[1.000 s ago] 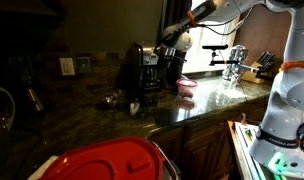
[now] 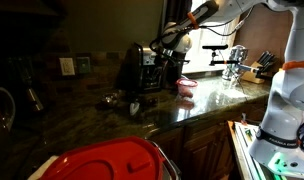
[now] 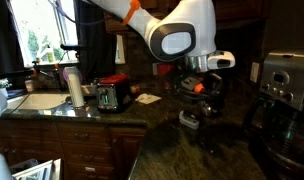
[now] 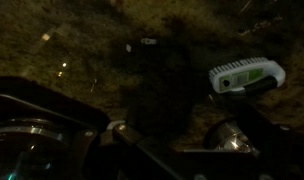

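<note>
In the wrist view, a white brush point(image 4: 247, 76) with a green label lies bristles sideways on the dark counter. Beyond the edge of my gripper, it is apart from the fingers. A pale item, likely the same brush point(image 3: 189, 119), shows on the counter in the second exterior view. Above the counter, my gripper point(image 3: 206, 86) is open, and nothing shows between its fingers. In the first exterior view the gripper point(image 2: 160, 50) is small and dark, near the dark appliance at the back.
A coffee maker point(image 3: 290, 75) stands close to the arm. Shiny metal point(image 4: 230, 137) is near the gripper. A red toaster point(image 3: 114, 92), a paper roll point(image 3: 75, 88) and a pink bowl point(image 2: 187, 87) stand elsewhere. A large red tray point(image 2: 102, 162) fills the near side.
My gripper has barely moved in the first exterior view, staying near the dark appliance. Counter objects look unmoved.
</note>
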